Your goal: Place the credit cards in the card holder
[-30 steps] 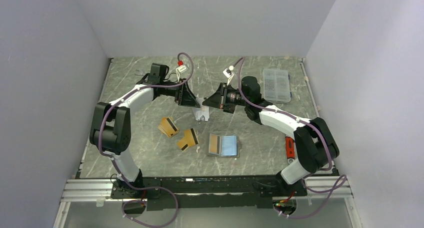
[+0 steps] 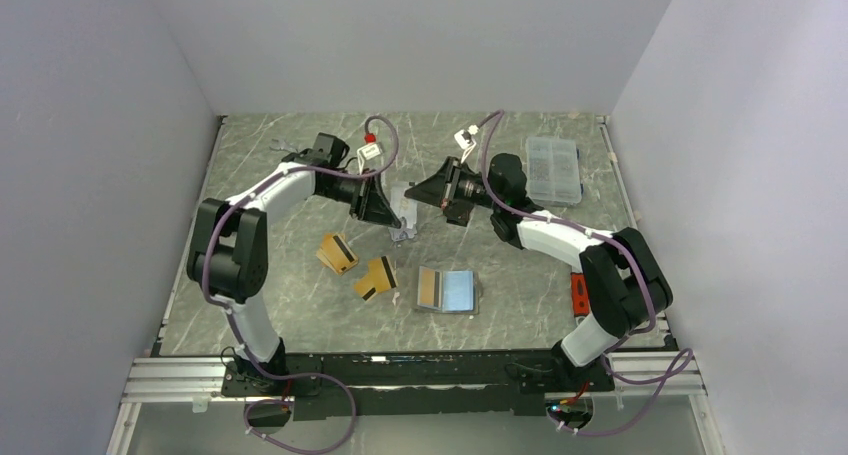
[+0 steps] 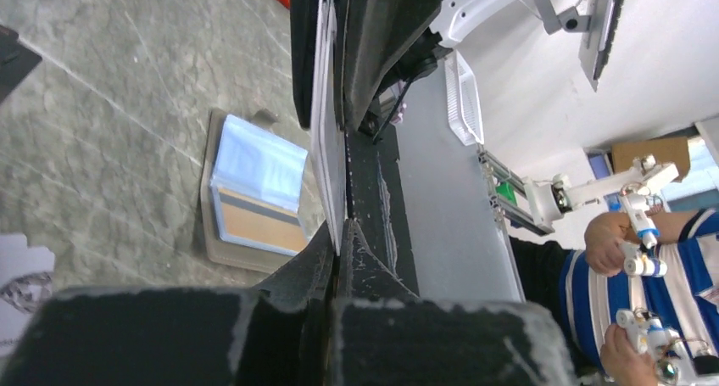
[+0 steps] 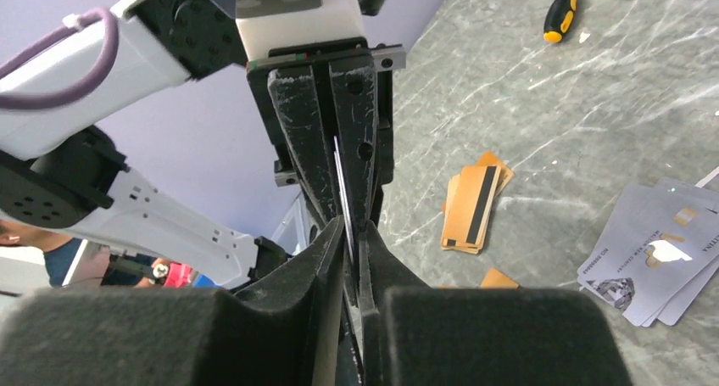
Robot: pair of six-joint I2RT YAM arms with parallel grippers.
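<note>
A thin pale card (image 3: pixel 329 174), seen edge-on, spans both grippers. At one end my left gripper (image 2: pixel 397 225) is shut on it. The slightly parted fingers (image 4: pixel 392 271) of my right gripper (image 2: pixel 408 196) stand around its other end, in the right wrist view. The open card holder (image 2: pixel 458 291) lies flat at the front, a gold card (image 3: pixel 254 223) showing in one sleeve and a blue sleeve (image 3: pixel 259 161) beside it. Silver cards (image 4: pixel 653 250) lie stacked on the table below the grippers, partly covered from above. Gold cards (image 2: pixel 338 253) rest in two groups left of the holder.
A clear compartment box (image 2: pixel 553 170) stands at the back right, a red tool (image 2: pixel 580 295) at the right edge. Under my right gripper sits a dark object (image 2: pixel 458 213). A screwdriver (image 4: pixel 562 13) shows in the right wrist view. Table space right of the holder is clear.
My left gripper has shifted slightly right and toward the front. The right gripper's wrist has tipped slightly. The holder and the gold cards have not moved.
</note>
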